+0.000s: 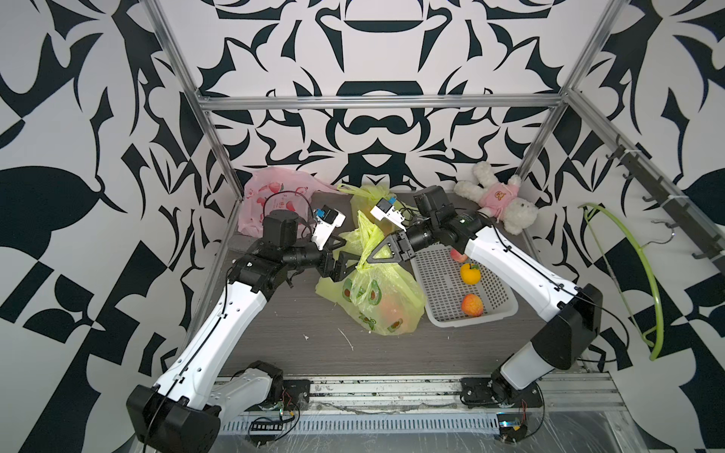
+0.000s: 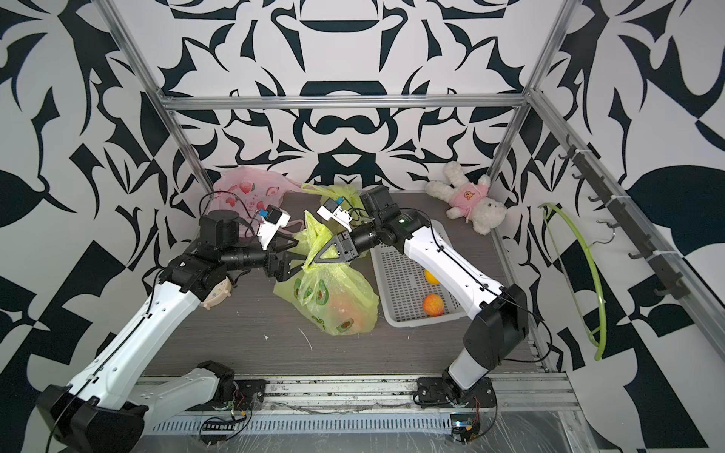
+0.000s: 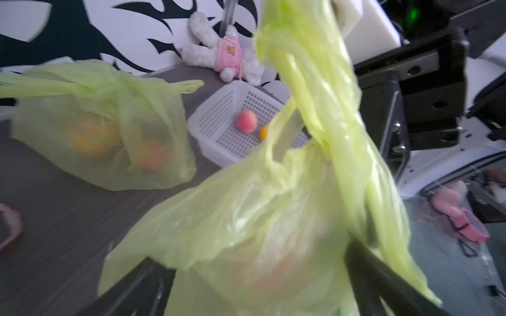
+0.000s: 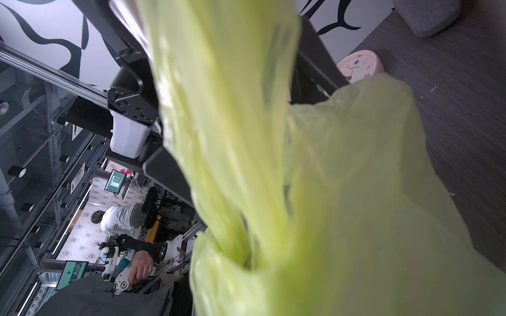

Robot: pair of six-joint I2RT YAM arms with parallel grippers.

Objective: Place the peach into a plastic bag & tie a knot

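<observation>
A yellow-green plastic bag [image 1: 375, 298] with avocado prints sits upright at the table's middle, its neck gathered and pulled up. Through its film shows a blurred reddish, peach-like shape [image 3: 274, 271]. My right gripper [image 1: 370, 260] is shut on the bag's neck from the right; folds of film cover its fingertips in the right wrist view. From the left, my left gripper [image 1: 353, 265] reaches the bag just below that hold, fingers open. In the left wrist view its dark fingers [image 3: 139, 287] stand wide apart, with bag film in front of and between them.
Right of the bag, a white basket [image 1: 507, 305] holds several fruits, including an orange one [image 1: 472, 305]. Behind are another yellow-green bag [image 3: 100, 126], a pink bag [image 1: 273, 197] and a plush toy [image 1: 500, 197]. The front table is mostly clear.
</observation>
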